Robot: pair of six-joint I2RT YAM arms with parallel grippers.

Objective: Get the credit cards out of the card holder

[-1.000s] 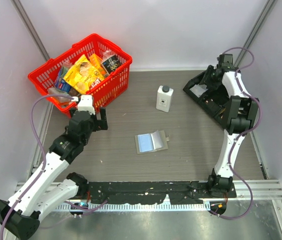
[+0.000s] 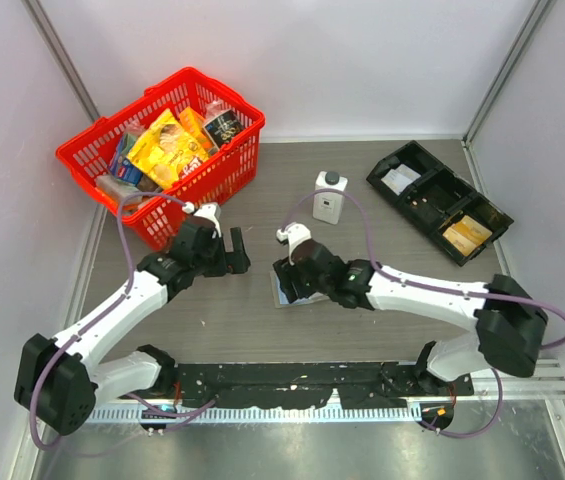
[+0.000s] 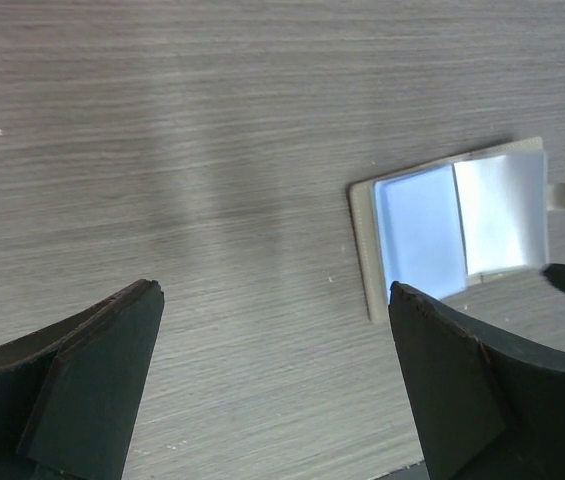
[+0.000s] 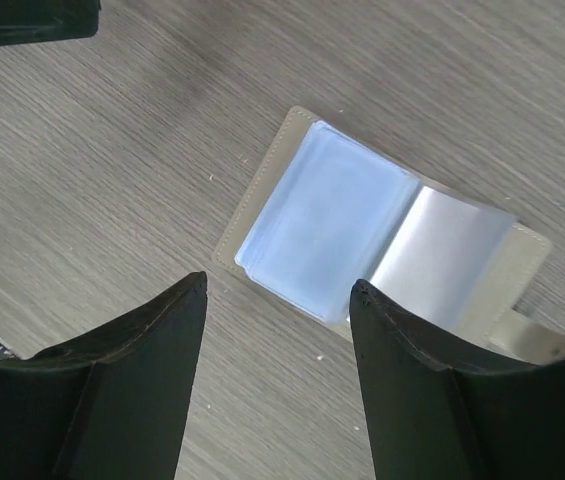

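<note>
The card holder (image 4: 253,195) lies opened flat on the table, beige-edged, with a snap tab at its right end. A pale blue panel (image 4: 329,215) fills its left half; a whitish clear sleeve leaf (image 4: 444,250) lies over the other half. Above the holder hangs my right gripper, open and empty, covering part of it in the top view. My left gripper (image 2: 233,252) stands open to the left of the holder, nothing between its fingers. In the left wrist view the holder (image 3: 366,240) shows at the right. Whether cards sit in the sleeves, I cannot tell.
A black divided tray (image 2: 440,203) at the back right holds a white piece (image 2: 400,178) and a yellowish one (image 2: 467,236). A white bottle (image 2: 329,198) stands behind the holder. The red basket (image 2: 232,178) of packets occupies the back left. The front table is clear.
From the black tray, my right gripper has swung left and forward to above the card holder. My left gripper has moved a little right and forward. The holder has stayed in place.
</note>
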